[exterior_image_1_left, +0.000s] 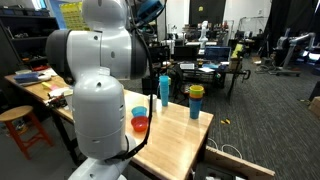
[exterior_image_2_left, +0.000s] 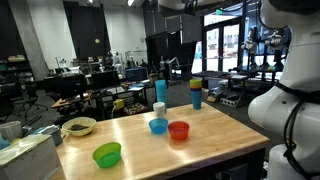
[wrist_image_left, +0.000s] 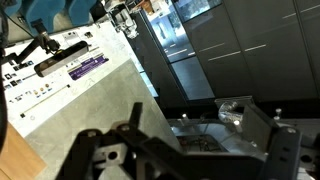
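Note:
On the wooden table (exterior_image_1_left: 180, 145) stand a tall light-blue cup (exterior_image_1_left: 164, 88) and a blue cup with a yellow upper part (exterior_image_1_left: 196, 101). A small blue bowl (exterior_image_2_left: 158, 126) sits beside a red bowl (exterior_image_2_left: 179, 130), and a green bowl (exterior_image_2_left: 107, 155) is farther left in exterior view 2. A white cup (exterior_image_2_left: 159, 108) shows just below the light-blue one. Only the wrist view shows my gripper; its dark fingers (wrist_image_left: 120, 146) stand apart with nothing seen between them. The gripper appears well away from the tableware, which that view does not clearly show.
A wide yellowish bowl (exterior_image_2_left: 78, 127) lies near the table's left side. A pale box (exterior_image_2_left: 30, 158) occupies the left foreground. The table's front right is clear. Dark cabinets (wrist_image_left: 235, 45) and floor fill much of the wrist view.

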